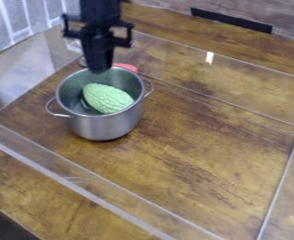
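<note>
A steel pot (102, 124) with two side handles stands on the wooden table at left of centre in the camera view. Inside it lies a pale green, textured oblong object (107, 97). My dark gripper (97, 62) is above the pot's back rim, blurred, with nothing seen hanging from it; whether its fingers are open or shut is unclear.
A small red object (127, 68) sits just behind the pot, partly hidden. Clear panels or edges border the work area. The table (213, 159) is bare to the right and front of the pot.
</note>
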